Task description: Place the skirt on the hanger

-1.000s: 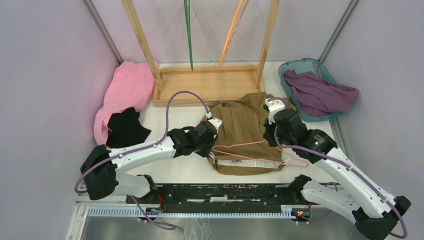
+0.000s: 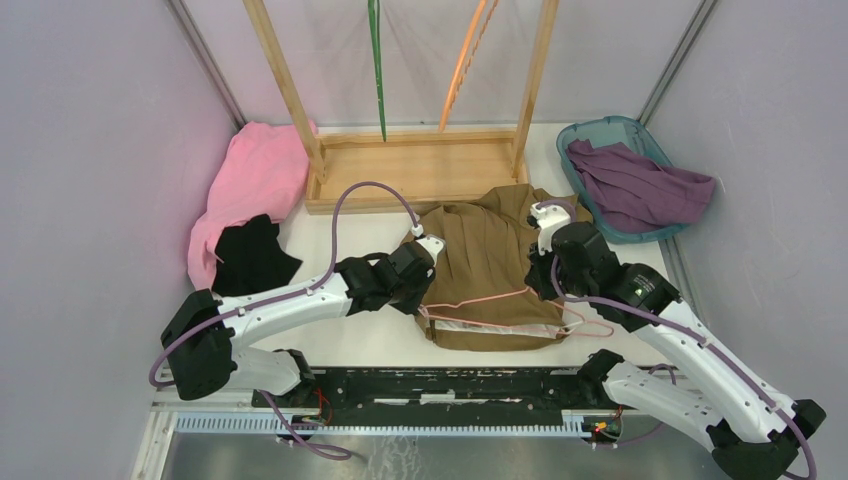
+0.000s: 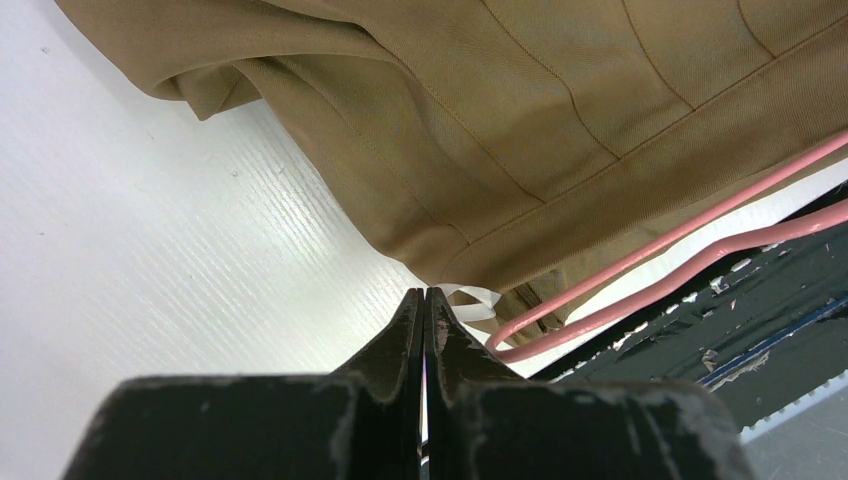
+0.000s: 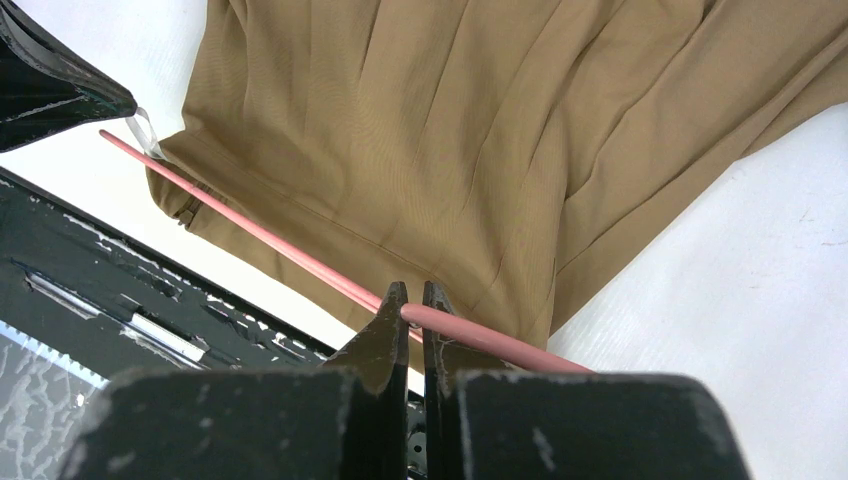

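The olive-brown skirt (image 2: 470, 250) lies spread on the white table, pleats visible, with a white loop (image 3: 470, 300) at its waistband corner. A pink hanger (image 2: 480, 322) lies across its waistband. My left gripper is shut at that corner, on the white loop beside the hanger's end. My right gripper is shut on the pink hanger above the skirt's other end; in the right wrist view the bar crosses its fingertips.
A wooden rack (image 2: 420, 205) with green and orange hangers stands behind. A blue basket (image 2: 615, 234) with purple cloth is back right; pink cloth (image 2: 245, 170) and black cloth (image 2: 250, 255) lie left. Bare table (image 3: 200, 260) surrounds the skirt's left side.
My right gripper has moved slightly toward the front, and the hanger has shifted a little with it. My left gripper is nearly still.
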